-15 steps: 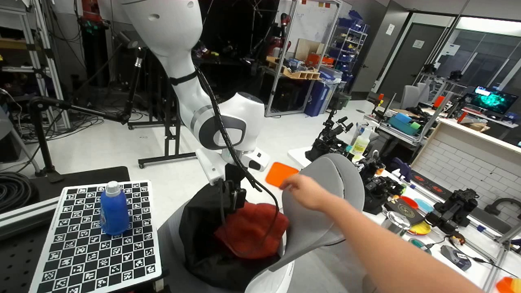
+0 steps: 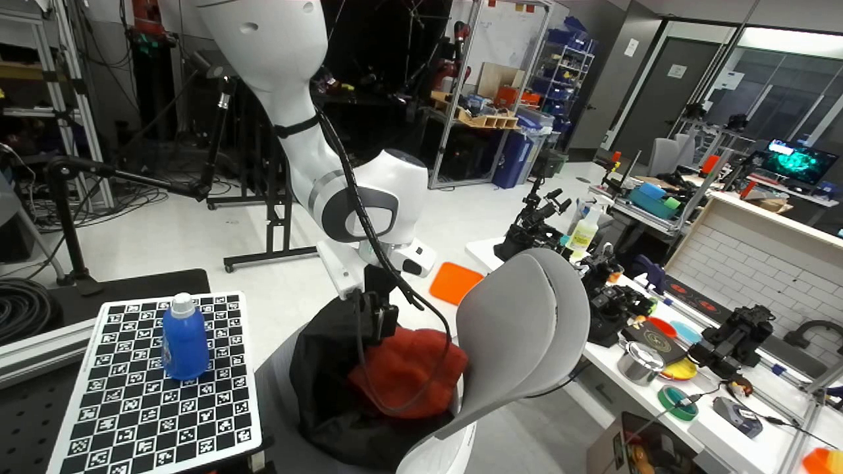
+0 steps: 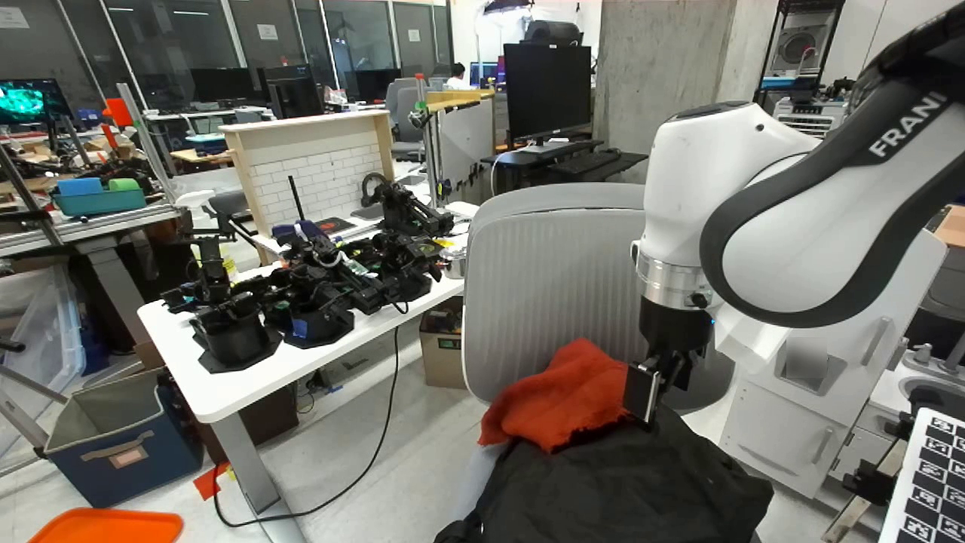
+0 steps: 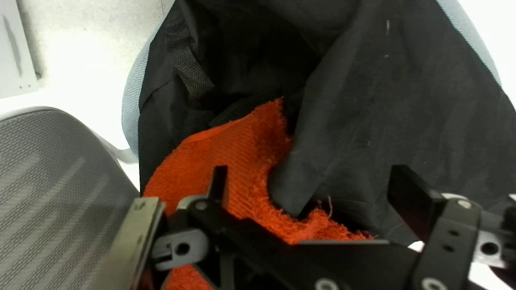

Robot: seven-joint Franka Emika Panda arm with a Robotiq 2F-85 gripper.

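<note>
A crumpled red cloth [image 2: 415,371] lies on a black bag or fabric [image 3: 633,480] on the seat of a grey chair. My gripper stands open above them. In the wrist view its left finger [image 4: 219,186] overlaps the cloth and its right finger [image 4: 411,198] is over the black fabric. Part of the cloth [image 4: 222,154] tucks beside a fold of the fabric and runs under the gripper body, where it is hidden. Whether the fingertips touch anything, I cannot tell.
The chair's grey backrest [image 3: 552,289] rises close beside the gripper. A blue bottle [image 2: 186,340] stands on a patterned board [image 2: 87,426]. A white table [image 3: 217,380] carries several black arms. A cable [image 2: 359,205] hangs along my arm.
A person's hand and forearm, which reached to the chair's backrest a second ago, are out of view. My arm, the cloth and the chair look unmoved.
</note>
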